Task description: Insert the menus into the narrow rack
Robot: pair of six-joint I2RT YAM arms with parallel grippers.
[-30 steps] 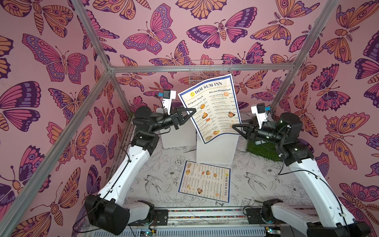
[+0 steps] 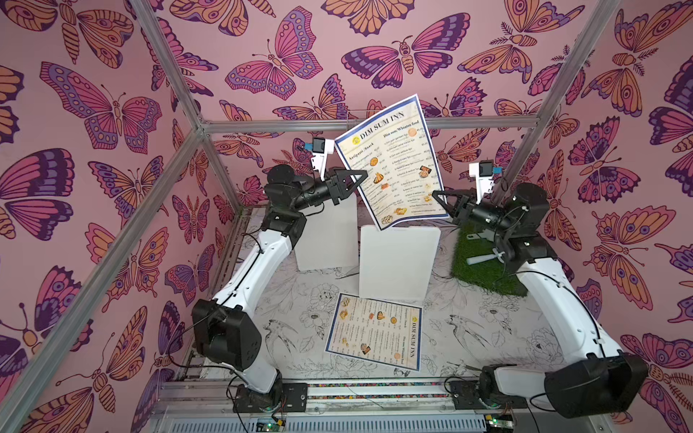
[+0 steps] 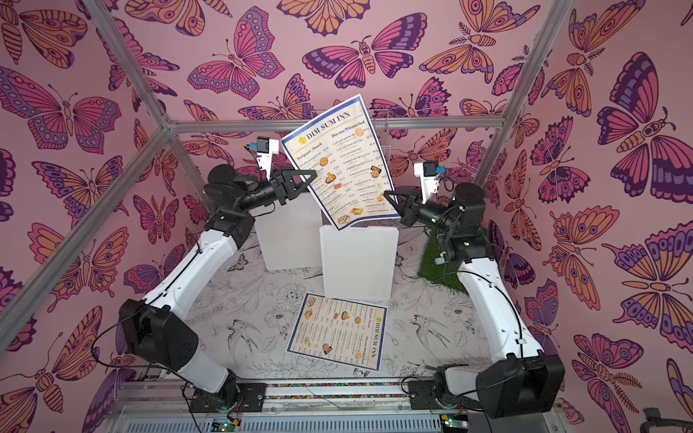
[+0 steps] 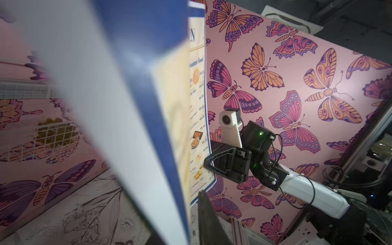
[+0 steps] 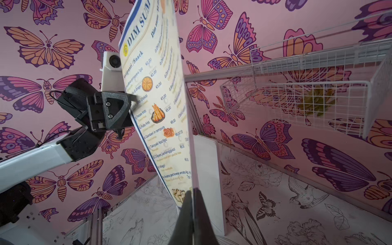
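A blue-bordered menu (image 2: 389,162) hangs tilted and slightly bowed in the air between my arms. My right gripper (image 2: 437,196) is shut on its lower right edge; in the right wrist view the sheet (image 5: 161,122) runs down into the fingertips. My left gripper (image 2: 361,175) is at its left edge, where the left wrist view shows dark fingers (image 4: 209,220) spread apart with the sheet (image 4: 143,122) passing between. A second menu (image 2: 375,332) lies flat on the table. White upright panels (image 2: 397,263) stand below the raised menu; which thing is the rack is unclear.
Another white panel (image 2: 327,236) stands to the left. Green turf (image 2: 498,281) with a grey-handled tool lies at the right. A white wire basket (image 5: 318,102) with a plant hangs on the back wall. The table's front corners are clear.
Both arms have moved toward the back, carrying the menu back and slightly right, above the white panels. The menu has tilted further. The flat menu has stayed put.
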